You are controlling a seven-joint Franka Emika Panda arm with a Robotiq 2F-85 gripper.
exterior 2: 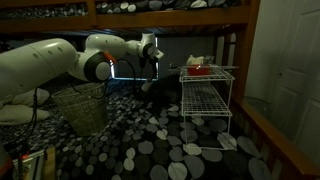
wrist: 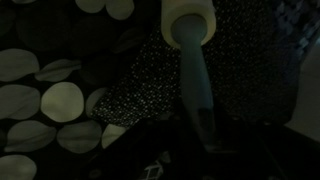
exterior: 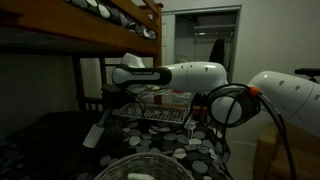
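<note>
A roller-like tool with a white cylindrical head (wrist: 188,20) and a blue-grey handle (wrist: 196,80) reaches up from the bottom of the wrist view. My gripper is shut on that handle, though its dark fingers are hard to make out. In exterior view 1 the white head (exterior: 94,135) hangs tilted below my gripper (exterior: 108,108), over the dark bedding. Beneath it in the wrist view lies a dark speckled cloth or cushion (wrist: 145,85). Whether the head touches it, I cannot tell.
A wicker basket (exterior: 145,165) stands at the front. The white wire rack (exterior 2: 205,97) is on the bed, with a red object (exterior 2: 200,72) on top. An upper bunk (exterior: 80,38) overhangs the left side. Dotted bedding (exterior 2: 150,135) spreads below, fairly clear.
</note>
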